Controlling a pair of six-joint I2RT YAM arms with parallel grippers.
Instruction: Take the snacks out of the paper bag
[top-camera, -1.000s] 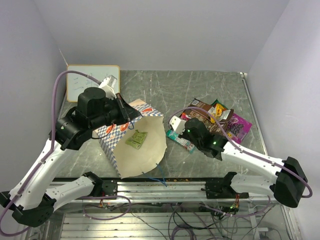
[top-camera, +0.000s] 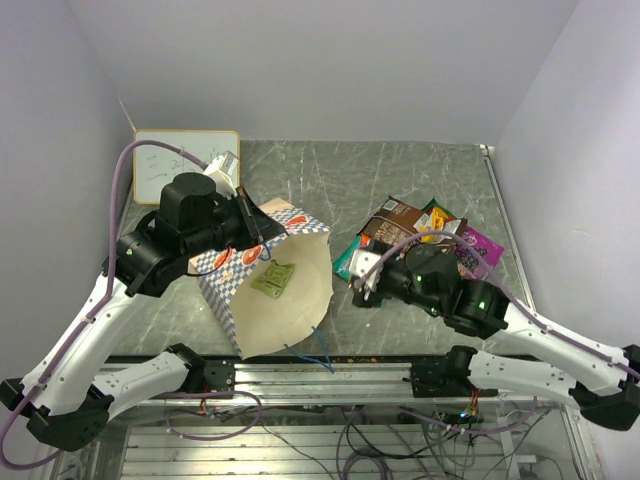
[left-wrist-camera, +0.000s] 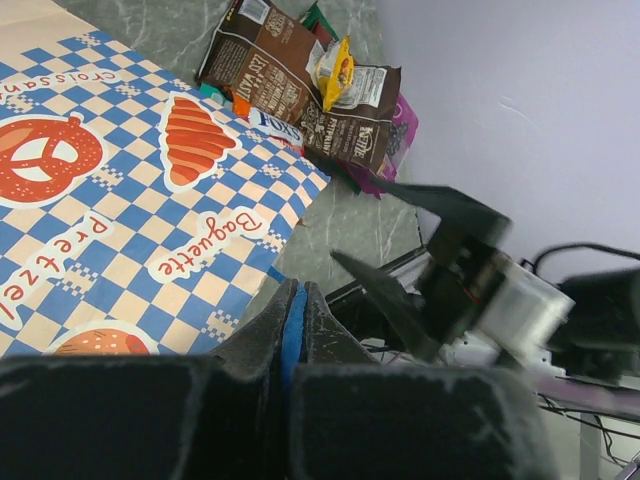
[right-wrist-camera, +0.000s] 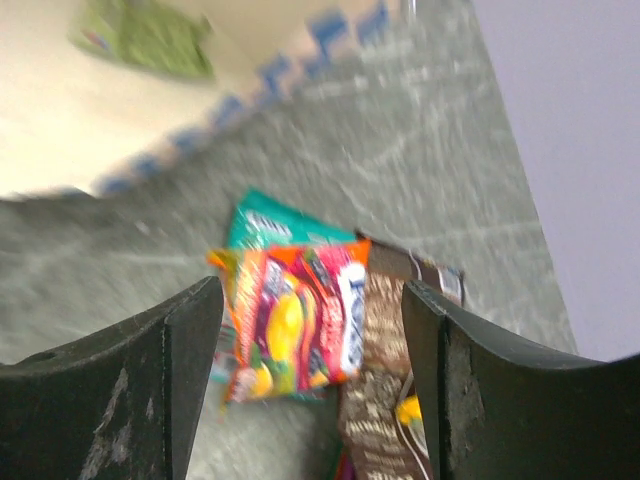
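The checkered paper bag (top-camera: 228, 318) lies with its mouth toward the table's front; a green snack packet (top-camera: 272, 281) is inside. At the bag's top edge my left gripper is shut on a blue strip, apparently the bag's handle (left-wrist-camera: 294, 330). My right gripper stands open, its fingers (right-wrist-camera: 165, 370) well apart. Below them and clear of both lies a red and yellow packet (right-wrist-camera: 300, 320), overlapping a teal packet (right-wrist-camera: 275, 222). Brown packets (top-camera: 395, 218) and a purple packet (top-camera: 485, 250) are piled to the right, partly hidden by the right arm in the top view.
A whiteboard (top-camera: 165, 165) lies at the back left. Walls bound the table (top-camera: 330, 170) on both sides and behind; its back middle is bare. A small yellow packet (left-wrist-camera: 338, 75) rests on the brown ones. Blue strings (top-camera: 315, 360) hang at the front edge.
My right arm has lifted toward the top camera and now covers more of the snack pile. The left arm and the green packet look nearly unmoved.
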